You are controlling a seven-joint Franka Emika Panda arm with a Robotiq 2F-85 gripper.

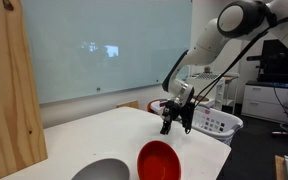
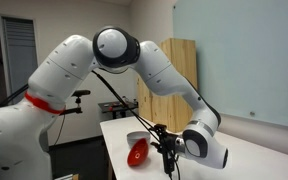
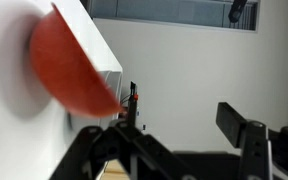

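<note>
A red bowl stands tilted, its open side facing the camera, low in exterior view 1 and just right of a grey bowl. In the wrist view the red bowl is blurred at the left, outside the gap between my fingers. My gripper is above the white table, behind the red bowl and apart from it in that view. Its two dark fingers stand apart in the wrist view, with nothing between them. In exterior view 2 the red bowl is beside the gripper; whether it touches the table cannot be told.
A white laundry basket stands at the table's right end. A wooden cabinet rises at the left, and a glass board is behind. The white table has free room at its middle and back.
</note>
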